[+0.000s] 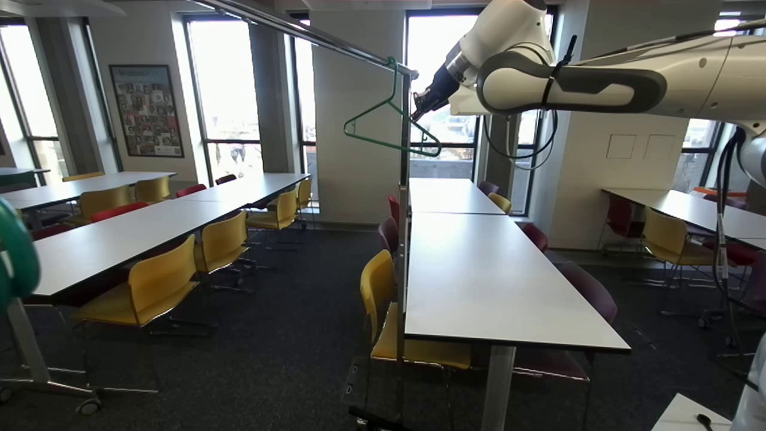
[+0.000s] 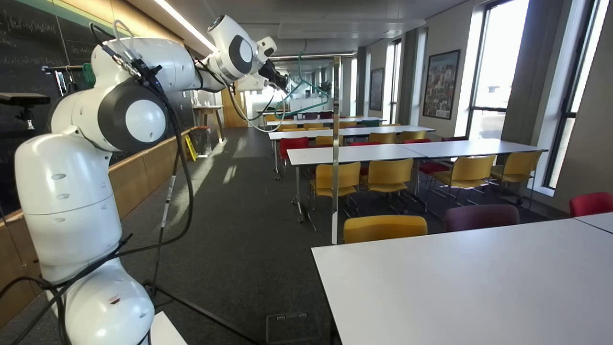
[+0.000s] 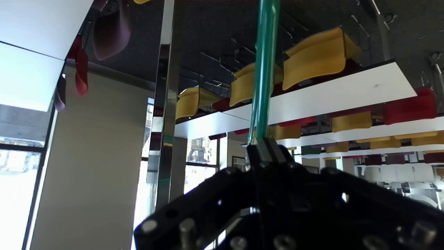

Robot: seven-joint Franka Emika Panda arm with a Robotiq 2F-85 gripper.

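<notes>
A green hanger (image 1: 394,80) hangs by its hook from the metal rail (image 1: 316,33), close to the rail's end, its lower bar sloping down to the right. In exterior view 1 my gripper (image 1: 416,114) is at the hanger's right sloping arm. The wrist view shows my gripper shut, its fingertips pressed together. A green tube of the hanger (image 3: 266,62) runs down to those tips; nothing shows between the fingers, and whether they touch the tube is unclear. From the other side, the hanger (image 2: 304,107) is beside my gripper (image 2: 285,87).
The rack's upright metal post (image 2: 336,143) stands close to the hanger and gripper. Below are a long white table (image 1: 488,266) and a yellow chair (image 1: 378,284). Dark floor (image 1: 287,323) lies open to the left of the post.
</notes>
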